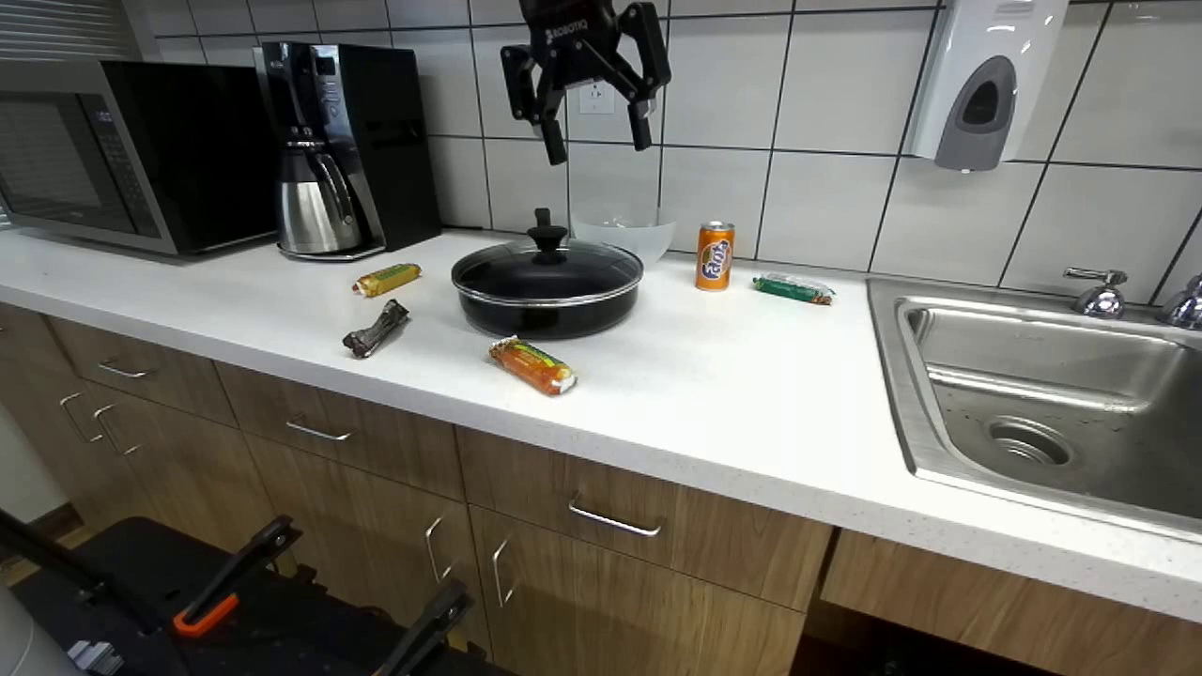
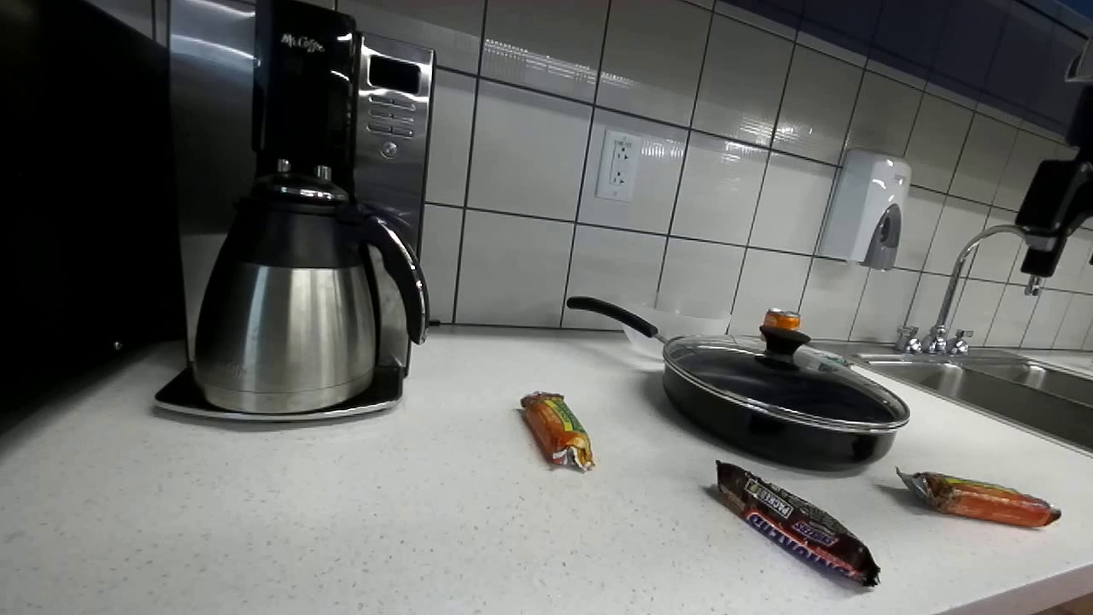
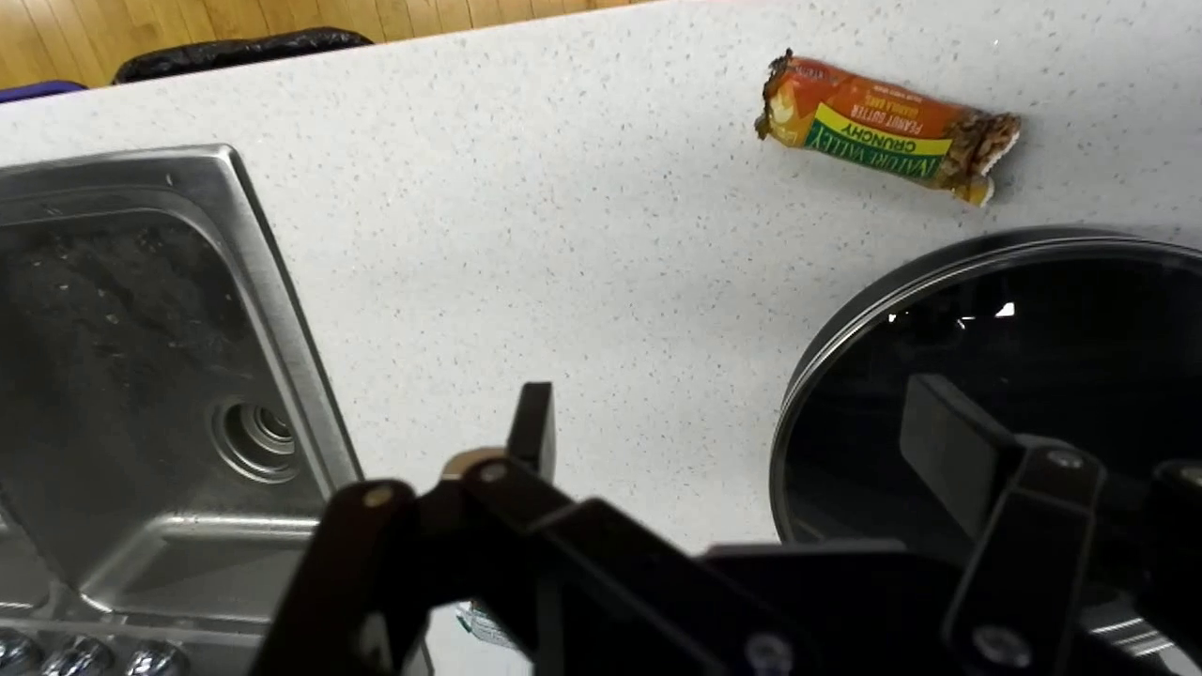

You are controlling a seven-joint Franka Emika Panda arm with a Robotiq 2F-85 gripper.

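High above the counter, my gripper (image 1: 598,154) stands open, its fingers wide apart with nothing between them. Below it a black pan with a glass lid (image 1: 548,276) rests on the counter; in the wrist view one of my fingers (image 3: 952,451) overlaps the lid (image 3: 868,372). An orange granola bar (image 1: 532,366) lies in front of the pan. Left of the pan are a dark-wrapped bar (image 1: 377,329) and a yellow-orange bar (image 1: 386,280). An orange soda can (image 1: 715,255) stands upright behind and right of the pan, beside a green-wrapped bar (image 1: 794,289).
A translucent bowl (image 1: 626,235) sits behind the pan. The coffee maker (image 1: 366,146) and microwave (image 1: 124,158) occupy the left end; a steel sink (image 1: 896,372) is set into the right. Bare counter (image 1: 721,372) lies between pan and sink.
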